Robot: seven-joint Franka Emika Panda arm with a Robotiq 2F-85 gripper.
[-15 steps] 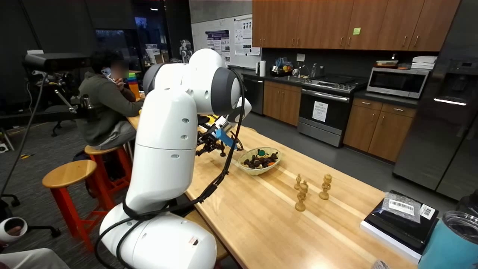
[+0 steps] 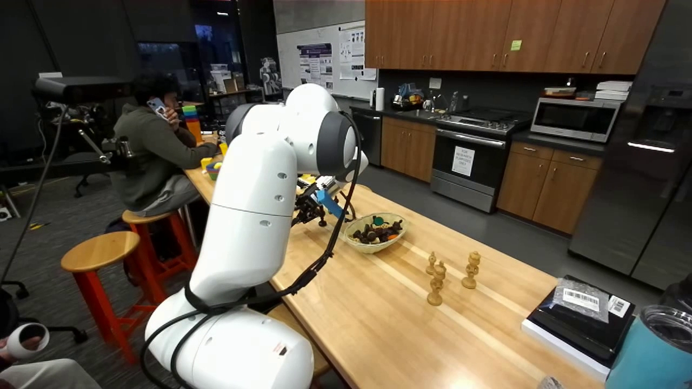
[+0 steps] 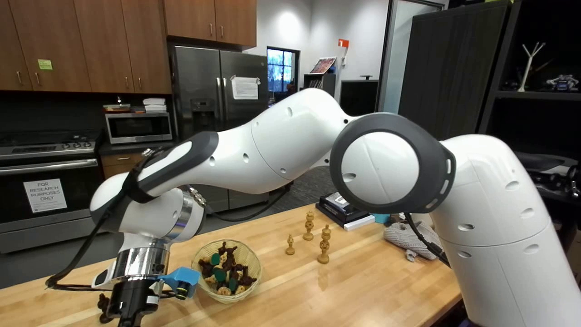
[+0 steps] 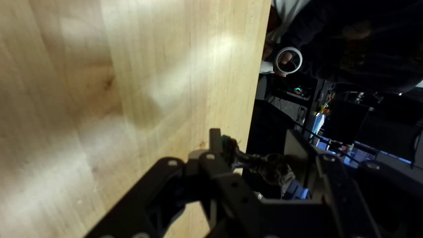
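In the wrist view my gripper is shut on a dark chess piece, which lies lengthwise across the gap. Its green-felted base faces the left finger and its other end meets the right finger. Bare tabletop shows beyond. At the bottom of exterior view 2 only the gripper's upper body is visible, its fingertips cut off. Another dark chess piece stands on the table beside it. A wicker basket holds a heap of dark and light pieces. Three light pieces stand apart: a tall one, another tall one, and a short one.
The wooden table is clear in front of the basket. Black boxes and a blue tumbler occupy its right end. A grey knitted cloth lies near the arm's base. A person sits along the table's far left side.
The arm and gripper have shifted a little to the right in exterior view 1. Basket and standing light pieces have stayed put.
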